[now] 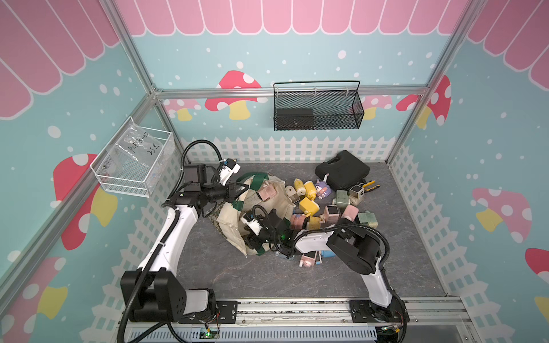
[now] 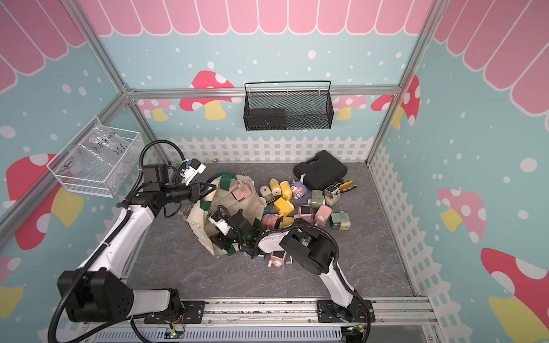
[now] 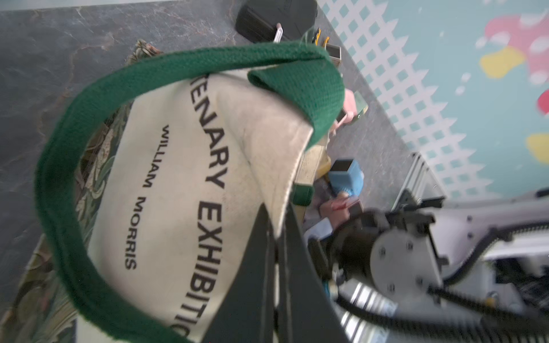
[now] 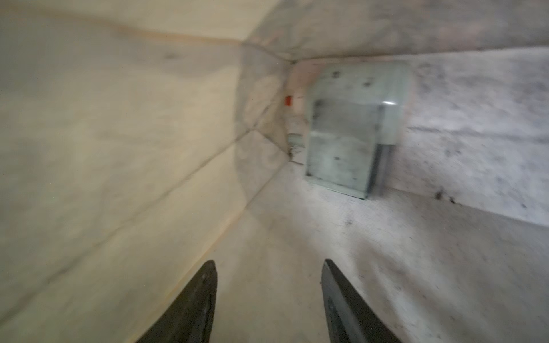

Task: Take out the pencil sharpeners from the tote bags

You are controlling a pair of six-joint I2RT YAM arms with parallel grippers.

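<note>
A cream tote bag (image 1: 230,221) with green straps stands upright, mouth held wide. My left gripper is shut, with the bag's cloth edge running between its fingers. Reaching into the bag, my right gripper has its fingers apart and nothing between them. Ahead of it, in the bag's corner, sits a blurred pale green sharpener (image 4: 346,125); something pinkish shows behind it. A pink sharpener (image 1: 266,192) also shows inside the bag in the top left view. Several sharpeners lie outside, among them a yellow one (image 1: 308,206).
A black case (image 1: 342,169) stands at the back right, with a purple item (image 1: 322,189) beside it. Sharpeners crowd the area right of the bag, partly under my right arm. The floor in front of the bag is mostly clear.
</note>
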